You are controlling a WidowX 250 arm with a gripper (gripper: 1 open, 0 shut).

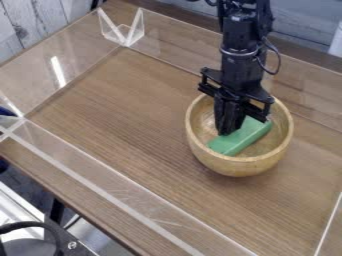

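My black gripper (233, 120) hangs from the top of the view, down into a round tan bowl (238, 165) on the right side of the wooden table. A green block (245, 140) lies in the bowl beneath the gripper's tip. The fingertips are dark and small in the view, low over the block; whether they touch it I cannot tell.
The wooden table (120, 120) is largely bare to the left of the bowl. A white angular piece (123, 30) is at the back left. A black cable or part (34, 240) shows at the bottom left corner.
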